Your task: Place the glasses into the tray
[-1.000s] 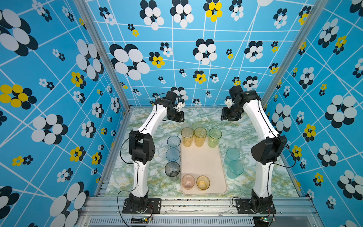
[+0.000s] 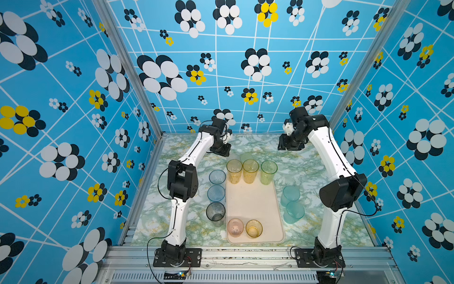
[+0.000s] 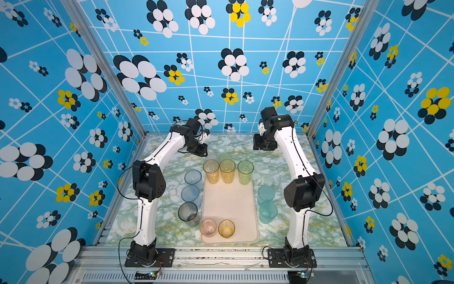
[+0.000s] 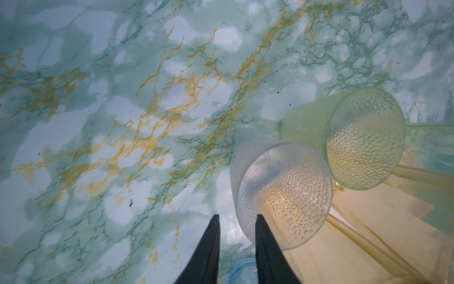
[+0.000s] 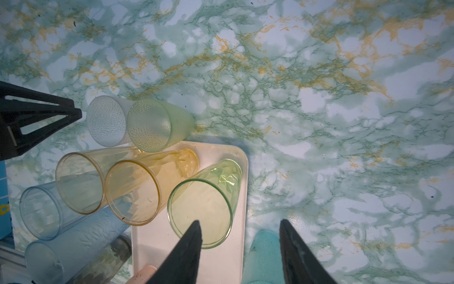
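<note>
The cream tray [image 2: 250, 203] holds tall amber glasses [image 5: 151, 175] and a green glass [image 5: 231, 177] at its far end, a pink glass [image 2: 235, 227] and a short amber glass [image 2: 254, 229] at its near end. Behind the tray stand a frosted clear glass [image 4: 283, 194] and a frosted light green glass [image 4: 366, 137]. My left gripper hovers near the frosted clear glass, its fingers slightly apart with nothing between them. My right gripper hangs at the back right, wide open and empty.
Left of the tray stand two blue glasses [image 2: 217, 177] and a dark grey glass [image 2: 215, 211]. Two teal glasses [image 2: 294, 212] are on its right. The tray's middle is bare, and the marbled table [image 5: 350, 156] at the back right is clear.
My left gripper has shifted slightly right and toward the front. The right arm has swung a little to the right. The glasses have stayed in place.
</note>
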